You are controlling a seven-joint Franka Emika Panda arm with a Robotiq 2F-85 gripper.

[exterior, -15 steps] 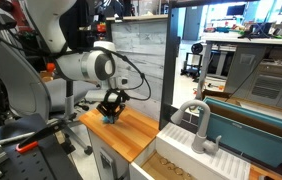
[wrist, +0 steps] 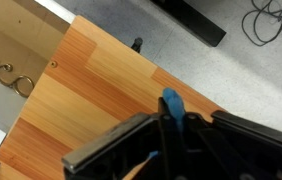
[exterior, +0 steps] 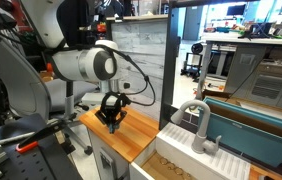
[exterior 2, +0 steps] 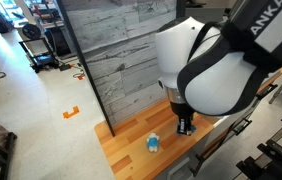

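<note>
My gripper (exterior 2: 185, 128) points down just over the wooden countertop (exterior: 134, 140), close to its left end. In the wrist view a small blue object (wrist: 173, 104) shows between the dark fingers, which are shut on it. Its shape is mostly hidden by them. A second blue item with some white (exterior 2: 153, 143) rests on the wood beside the gripper in exterior view 2. Exterior view 1 shows the gripper only as a dark, small shape above the wood.
Right of the wood are a sink basin (exterior: 171, 168) and a grey-white curved faucet (exterior: 194, 115). A teal bin (exterior: 251, 132) stands behind them. A grey plank wall (exterior 2: 131, 60) backs the counter. Grey floor lies beyond the counter's edge.
My gripper has come slightly to the front in exterior view 1. The counter and sink stay as they were.
</note>
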